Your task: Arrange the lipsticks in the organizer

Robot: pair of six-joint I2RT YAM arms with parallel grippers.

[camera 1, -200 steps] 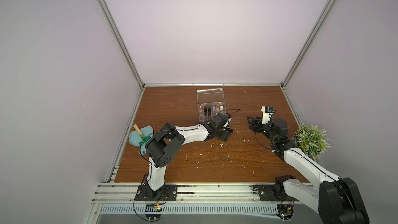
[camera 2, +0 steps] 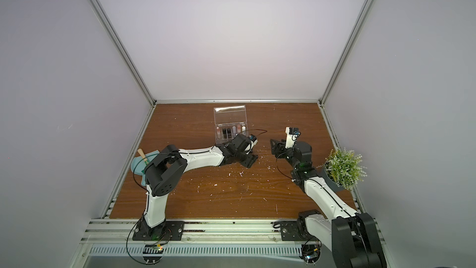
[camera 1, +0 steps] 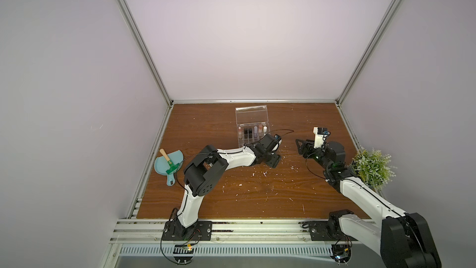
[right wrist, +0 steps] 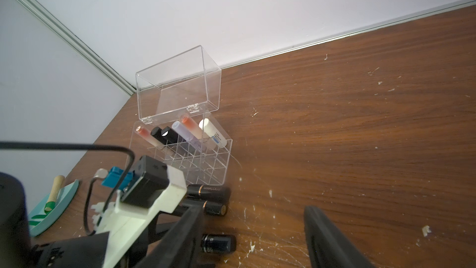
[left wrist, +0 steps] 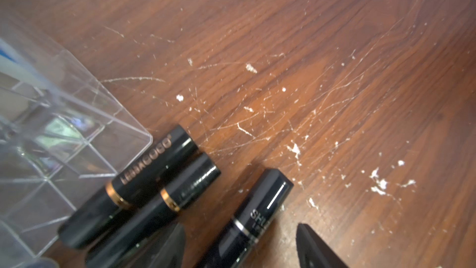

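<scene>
The clear organizer [right wrist: 218, 168] stands with its lid open, several lipsticks upright in its back row. Three black lipsticks lie on the table in the left wrist view: a gold-banded one [left wrist: 148, 168] by the organizer's corner, a second gold-banded one [left wrist: 191, 183] alongside it, and a silver-banded one [left wrist: 262, 198] apart from them. My left gripper is open; the silver-banded lipstick shows between its fingers, and I cannot tell whether they touch it. My right gripper is open and empty, right of the left one in the top views.
A teal dustpan with a brush [camera 1: 171, 163] lies at the left edge. A potted plant [camera 1: 372, 167] stands at the right edge. White scraps litter the middle front. The back right of the table [right wrist: 371, 99] is free. Left arm and right gripper are close together.
My left arm has shifted slightly right, its gripper edging the same way. The right arm, organizer and dustpan have stayed put.
</scene>
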